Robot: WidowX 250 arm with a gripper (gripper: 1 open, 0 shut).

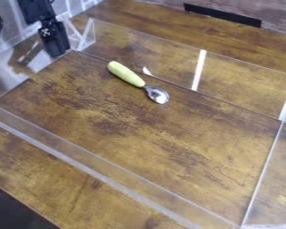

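A scoop with a pale yellow-green handle (125,73) and a shiny metal head (157,95) lies on the wooden board in the back half of the clear-walled area. My black gripper (54,41) is at the upper left corner, apart from the scoop and left of it, partly cut off by the frame. It appears open, though its fingers are small and dark.
Clear plastic walls (200,67) border the wooden work area (133,148) on the sides. The middle and front of the board are free. A dark strip (223,14) is on the wood beyond the back wall.
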